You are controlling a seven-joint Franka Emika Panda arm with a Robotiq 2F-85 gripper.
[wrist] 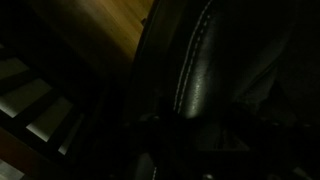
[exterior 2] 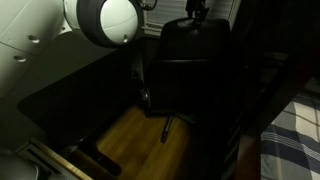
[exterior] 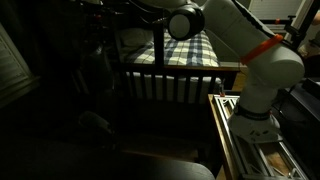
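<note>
A black office chair (exterior 2: 190, 80) stands on the wooden floor, its tall back toward the top of exterior view 2. My gripper (exterior 2: 196, 10) is at the top edge of that back, small and dark there. In the wrist view the black leather (wrist: 205, 75) with a white stitched seam runs down to the gripper, whose fingers are nearly lost in shadow. It appears shut on the chair back's upper edge, though the exact contact is hidden. Exterior view 1 shows the arm (exterior: 235, 35) stretched far left, the chair there mostly in darkness.
A dark tabletop (exterior 2: 70, 100) lies beside the chair. Behind a slatted rail (exterior: 170, 88) is a bed with a checked cover (exterior: 185, 50). Wooden floor (exterior 2: 140, 140) shows below the chair. Window blinds (exterior 2: 170, 12) are behind it.
</note>
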